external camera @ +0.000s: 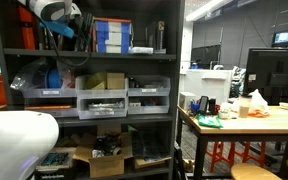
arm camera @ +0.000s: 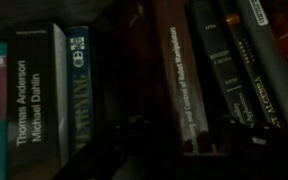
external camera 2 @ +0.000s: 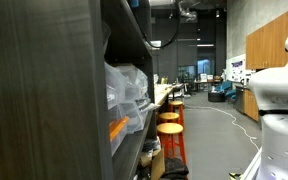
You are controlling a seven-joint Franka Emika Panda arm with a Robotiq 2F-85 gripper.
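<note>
In the dark wrist view a row of books stands upright with spines facing me. A reddish-brown book (arm camera: 180,75) about robot manipulators is in the middle, leaning slightly, with the dark fingers of my gripper low in front of it. How wide they stand, and whether they touch the book, is lost in the dark. To the left are a thick black book (arm camera: 34,95) and a blue one (arm camera: 81,85); dark books (arm camera: 224,65) lean on the right. In exterior view 1 my white arm (external camera: 57,10) reaches to the upper left shelf.
The tall dark shelving unit (external camera: 100,52) holds red-and-blue boxes (external camera: 112,36) right of my arm. Clear plastic bins (external camera: 100,104) fill the middle shelf, and a cardboard box (external camera: 104,162) sits below. A wooden table (external camera: 249,122) stands to the right.
</note>
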